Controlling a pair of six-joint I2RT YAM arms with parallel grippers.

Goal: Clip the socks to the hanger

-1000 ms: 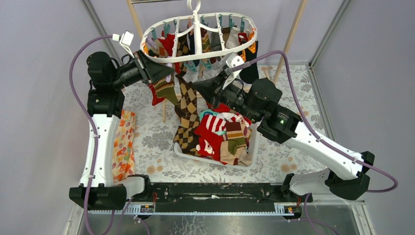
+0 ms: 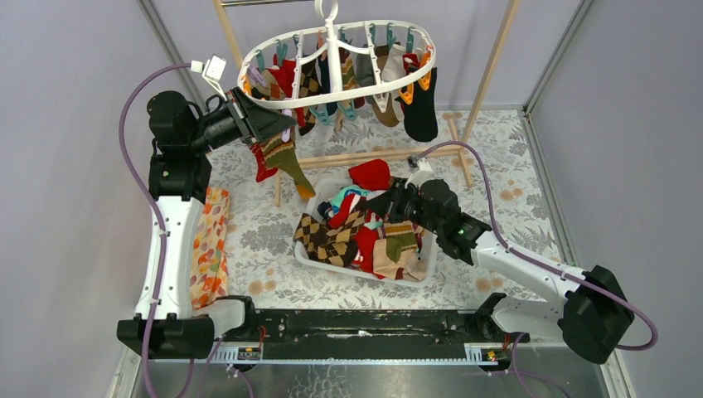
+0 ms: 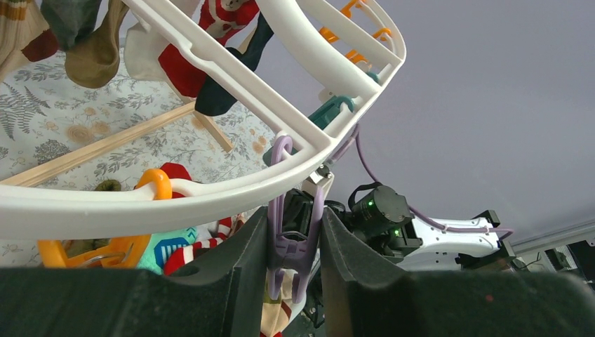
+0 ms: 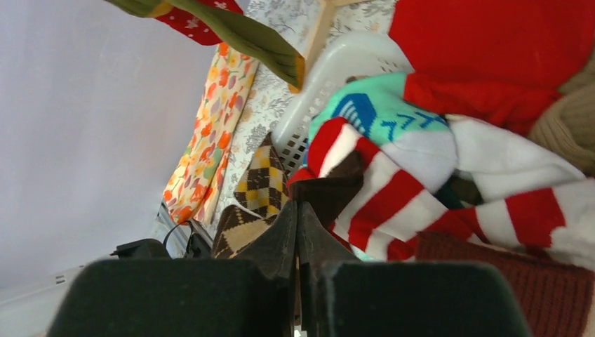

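Note:
The white oval hanger (image 2: 377, 87) hangs with many socks on its clips. My left gripper is shut on a purple clip (image 3: 295, 263) at the hanger's near left rim. An olive sock (image 2: 286, 162) with an orange toe hangs below it. My right gripper is shut, low over the socks in the white basket (image 4: 330, 70), among them a red-and-white striped sock (image 4: 393, 203) and a checked sock (image 4: 263, 179); whether cloth is caught in its tips is unclear.
A wooden stand (image 2: 489, 66) carries the hanger behind the basket. A floral cloth (image 2: 211, 249) lies at the left. Bare floor (image 2: 506, 232) shows right of the basket.
My right gripper has moved down from beside the hanger into the basket; the checked sock that stood raised near it now lies low. The left arm has not visibly moved.

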